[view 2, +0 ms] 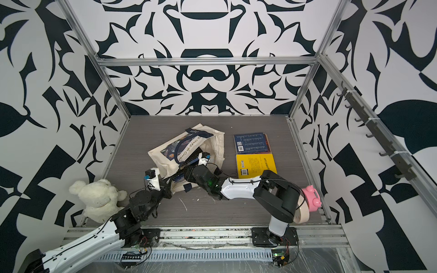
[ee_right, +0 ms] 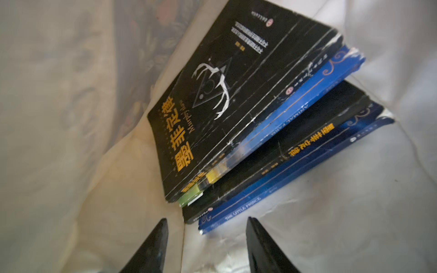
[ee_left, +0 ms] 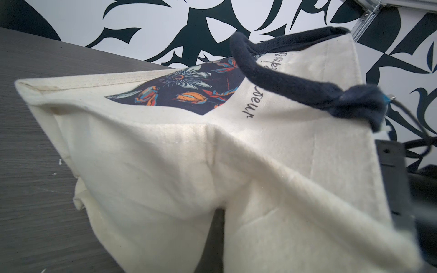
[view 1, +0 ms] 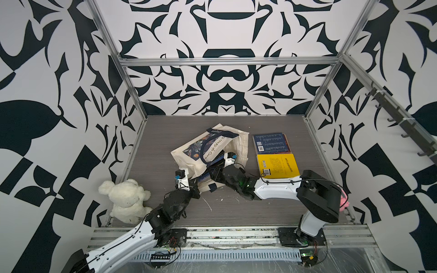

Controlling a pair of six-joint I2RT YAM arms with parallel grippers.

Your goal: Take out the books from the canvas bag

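The cream canvas bag (view 1: 191, 150) lies open on its side on the table. Inside it, a stack of black and blue books (ee_right: 245, 104) fills the upper middle of the right wrist view. My right gripper is inside the bag, fingers apart and empty, just short of the stack's near corner. My left gripper is shut at the bag's near-left edge, with canvas gathered at its fingertips; the bag hides much of it.
A blue book (view 1: 270, 143) and a yellow book (view 1: 277, 166) lie right of the bag. A white teddy bear (view 1: 125, 200) sits front left, a pink object (view 2: 311, 198) front right. The back-left table is clear.
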